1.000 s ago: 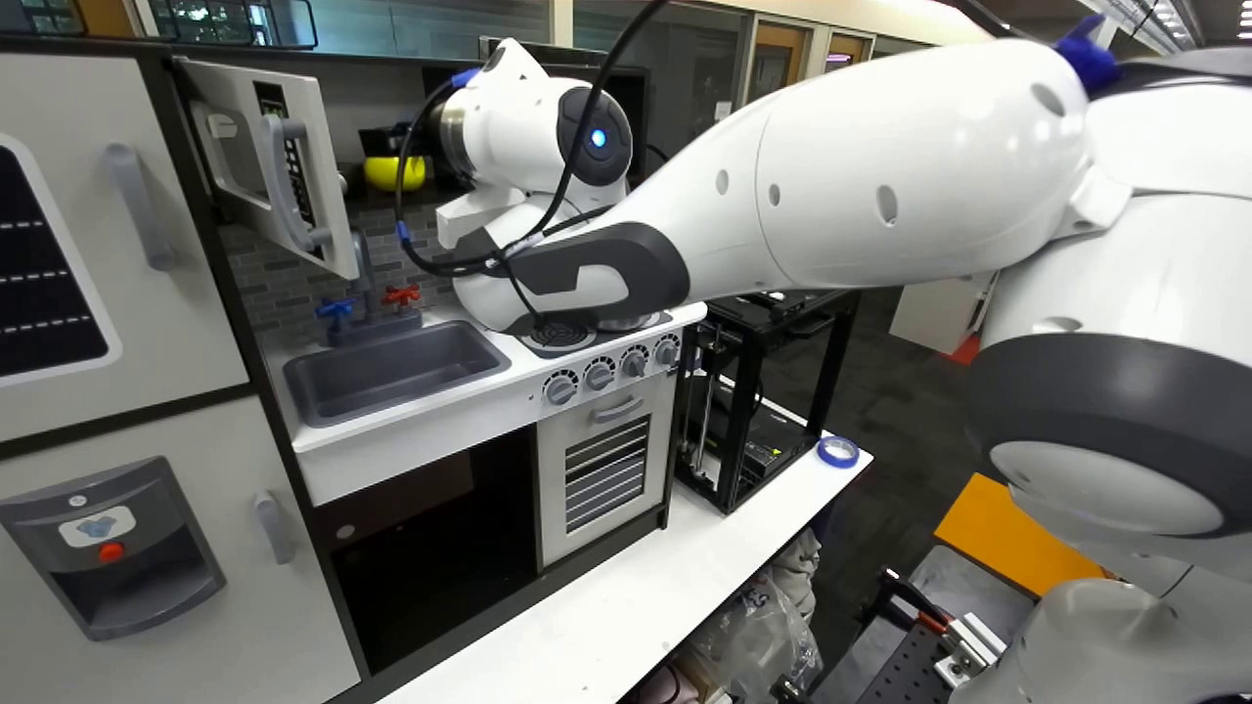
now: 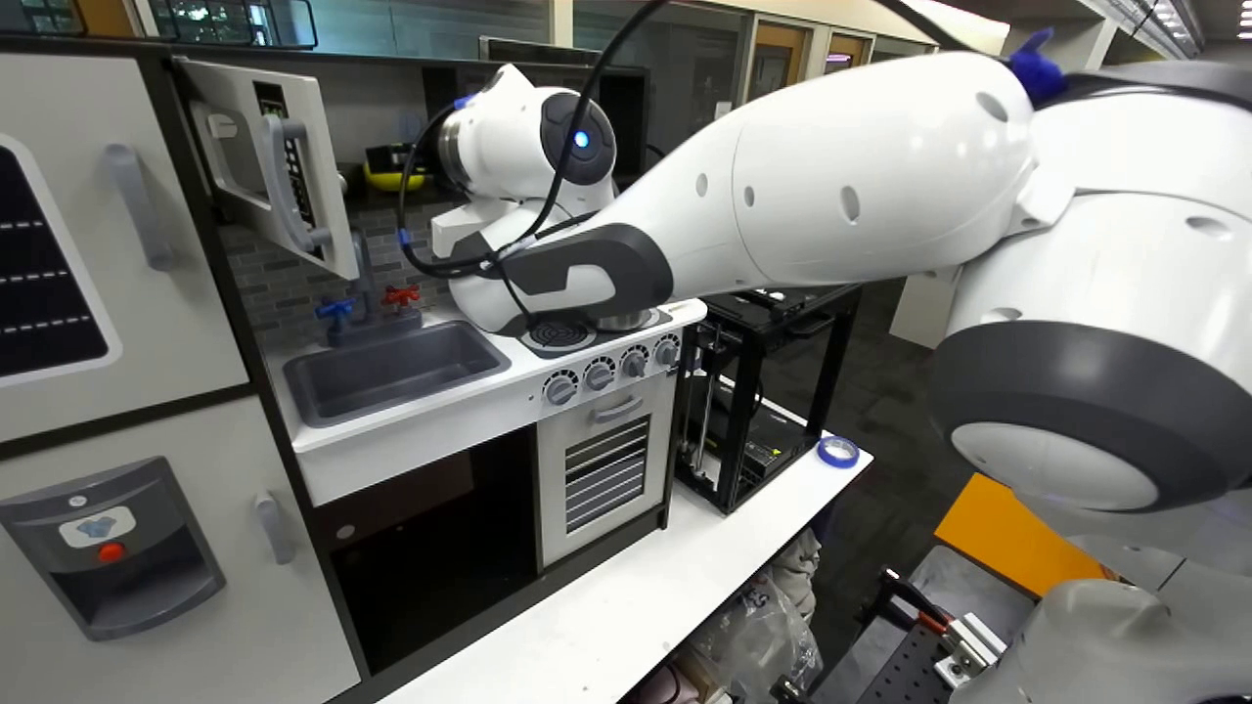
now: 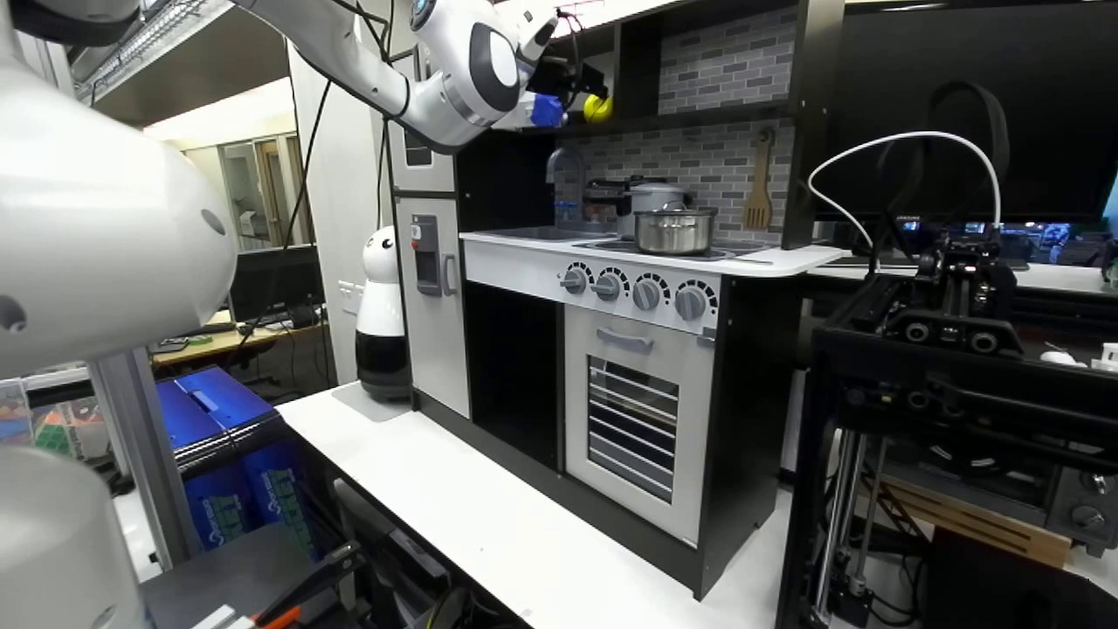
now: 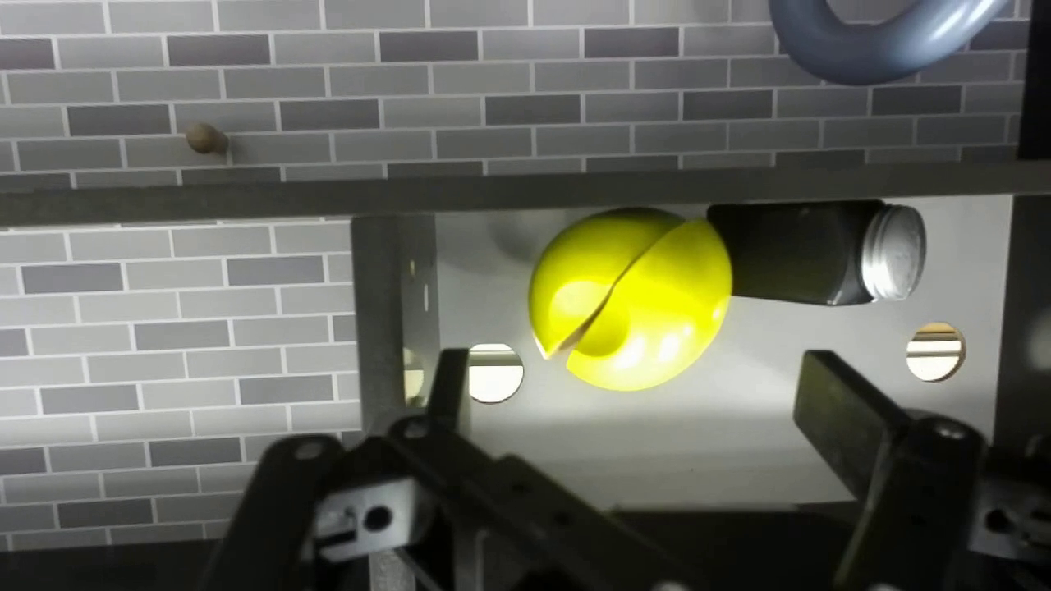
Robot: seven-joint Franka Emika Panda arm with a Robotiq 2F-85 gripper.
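A round yellow object [image 4: 650, 305] with a slit across it rests on the small shelf in the upper part of the toy kitchen; the wrist view shows the scene upside down. Beside it, touching or nearly so, lies a dark jar [image 4: 798, 253] with a silver lid. My gripper is open, its fingers spread wider than the yellow object, with nothing held. How much depth separates the fingertips from it is hard to tell. Exterior view 2 shows the yellow object [image 3: 597, 108] close to the gripper, whose fingers are unclear there.
A shelf edge [image 4: 246, 202] and a divider [image 4: 379, 315] border the compartment. An open cabinet door [image 2: 276, 164] sticks out left of my arm. Below are the sink [image 2: 393, 370], the faucet [image 3: 567, 168] and a metal pot [image 3: 676, 231] on the stove. The white tabletop [image 2: 610, 587] in front is largely clear.
In exterior view 1 my arm has shifted slightly to the left, toward the kitchen, and its wrist sits a little lower. The yellow object and the cabinet door appear unmoved.
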